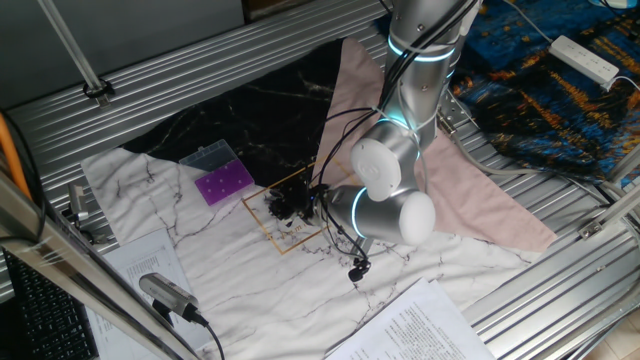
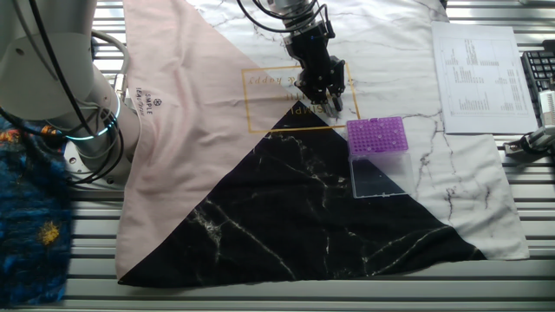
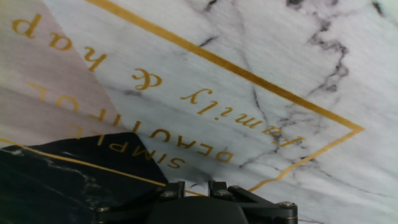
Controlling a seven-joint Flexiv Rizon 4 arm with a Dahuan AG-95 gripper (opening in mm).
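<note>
My gripper shows at the bottom edge of the wrist view, its two dark fingertips a little apart. Pale cloth is visible through the narrow gap, and I see nothing held there. In exterior view 2 the gripper [image 2: 333, 109] points down over the gold-framed print on the cloth, just left of a purple rack [image 2: 377, 130] with a grid of small holes. A clear lid [image 2: 381, 178] lies folded out from the rack. Exterior view 1 shows the same purple rack [image 1: 224, 183], apart from the dark gripper [image 1: 280, 207], whose fingers are hard to make out there.
A cloth with pink, black and white marbled areas [image 2: 468, 191] covers the table. Printed sheets [image 1: 415, 325] lie at the front, and more paper [image 2: 481, 78] lies near a keyboard [image 1: 40, 310]. A camera [image 1: 168, 293] stands at the left. Much of the cloth is bare.
</note>
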